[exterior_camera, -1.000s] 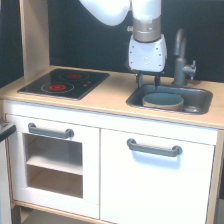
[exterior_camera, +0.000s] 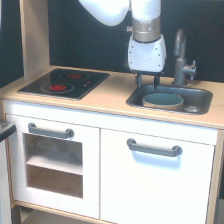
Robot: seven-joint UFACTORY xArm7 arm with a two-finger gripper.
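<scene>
My gripper [exterior_camera: 147, 80] points down above the left part of the dark sink [exterior_camera: 203, 100]. Its two dark fingers stand apart, and no object shows between them. A round blue-grey pan or bowl [exterior_camera: 163, 101] sits in the sink, just below and to the right of the fingertips. Any handle on it is hard to make out at this size.
A dark faucet [exterior_camera: 180, 58] rises behind the sink, right of my gripper. On the left is a black stovetop [exterior_camera: 65, 83] with red rings, bare on top. Wooden counter [exterior_camera: 112, 92] lies free between them. Below are white cabinet doors [exterior_camera: 155, 180] with dark handles.
</scene>
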